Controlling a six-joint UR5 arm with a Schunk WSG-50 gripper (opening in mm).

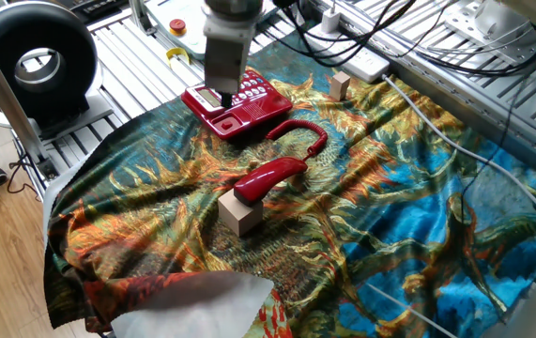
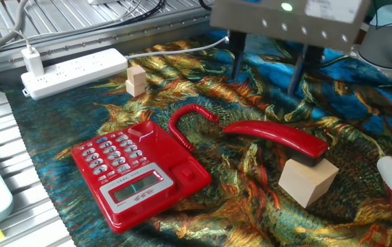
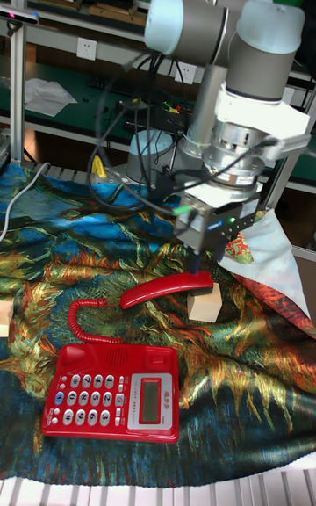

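A red telephone base (image 1: pixel 239 113) with a keypad and small display lies on the patterned cloth. Its red handset (image 2: pixel 278 133) is off the base, one end propped on a pale wooden block (image 2: pixel 308 181). A coiled red cord (image 2: pixel 180 124) runs between base and handset. My gripper (image 2: pixel 263 85) hangs above the cloth, fingers wide apart and empty. In exterior view 2 it appears behind the handset; in exterior view 1 its fingers (image 1: pixel 227 98) overlap the phone base in the picture, seen edge-on. Exterior view 3 shows it above the handset's propped end, apparently without contact.
Small wooden blocks (image 2: pixel 135 81) and a white power strip (image 2: pixel 75 73) sit near the rail. A white cable (image 1: pixel 465 141) crosses the cloth. The cloth (image 1: pixel 155 216) is wrinkled, with one corner folded over. A black ring-shaped object (image 1: pixel 33 66) stands at the left.
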